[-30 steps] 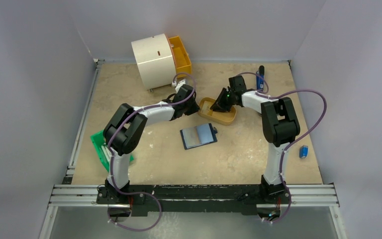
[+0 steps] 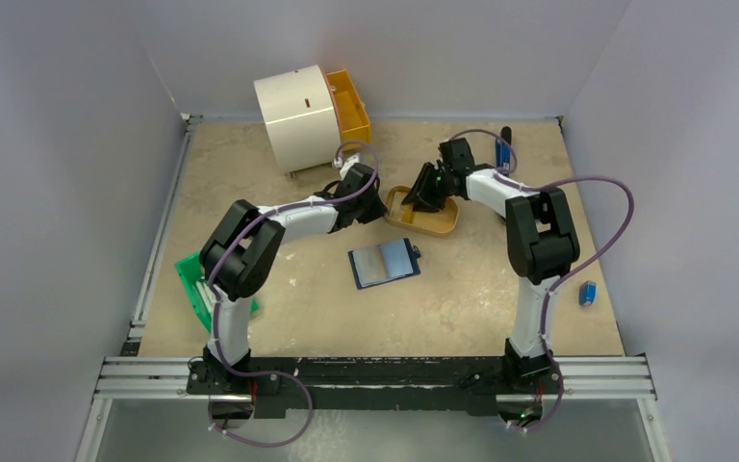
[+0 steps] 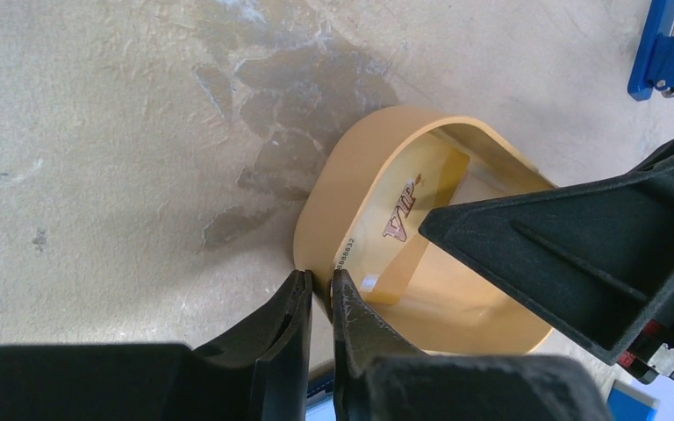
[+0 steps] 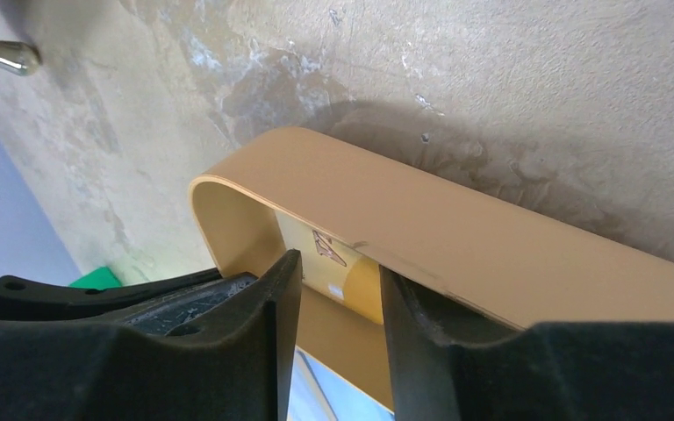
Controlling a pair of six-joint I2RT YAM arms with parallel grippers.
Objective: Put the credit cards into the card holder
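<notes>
A cream and gold "VIP" card (image 3: 401,215) lies inside the tan oval tray (image 3: 342,184). My left gripper is shut on the tray's rim at its left end. Over the tray, my right gripper stands partly open; the card (image 4: 329,254) shows between and beyond its parted fingers, with no grip on it visible. In the left wrist view one dark right finger (image 3: 509,241) overlaps the card's edge. The dark-blue card holder (image 2: 385,263) lies spread flat on the table in front of the tray.
Behind the left gripper stands a white rounded cabinet (image 2: 296,117) with yellow drawers. A blue stapler (image 2: 503,152) lies at the back right, a small blue object (image 2: 587,294) at the right edge. A green container (image 2: 191,274) is at the left. The front middle is clear.
The tray has turned slightly, its left end still at my left gripper. My right gripper has risen a little over the tray. The left arm looks still.
</notes>
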